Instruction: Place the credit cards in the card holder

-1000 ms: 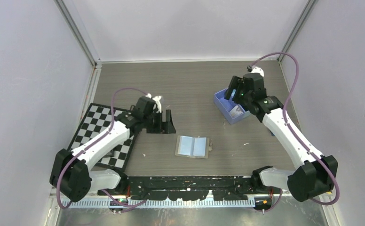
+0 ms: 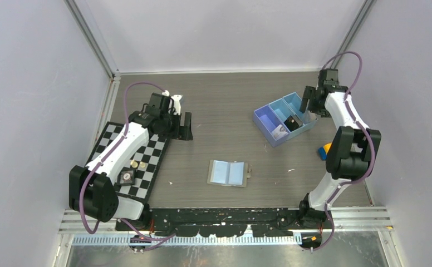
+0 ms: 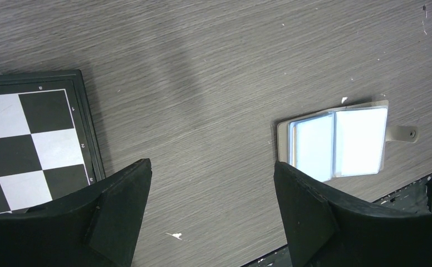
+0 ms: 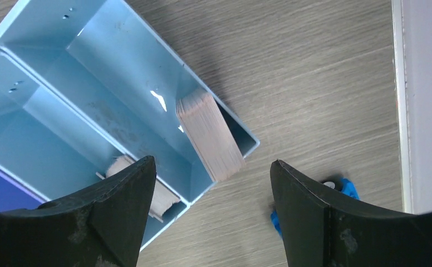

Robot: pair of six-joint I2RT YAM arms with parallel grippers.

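The card holder (image 2: 228, 173), an open booklet with pale blue sleeves and a clasp tab, lies flat on the front middle of the table; the left wrist view shows the same holder (image 3: 361, 142) at its right. To its upper left my left gripper (image 2: 185, 127) hangs open and empty. A stack of card-like edges (image 4: 212, 136) stands tilted in one light-blue compartment; whether these are the credit cards I cannot tell. Over that box my right gripper (image 2: 308, 100) is open, with clear space between its fingers.
The three-part box (image 2: 265, 132) also holds a white card (image 2: 280, 131) and a dark item (image 2: 293, 123). A chessboard (image 2: 109, 146) lies at left. At far right sits a blue-and-yellow toy (image 2: 322, 152), partly behind the right arm. Bare table separates box and holder.
The right gripper has moved right from above the box's middle to its right end, uncovering the compartments. The left arm has moved up and left, away from the holder.
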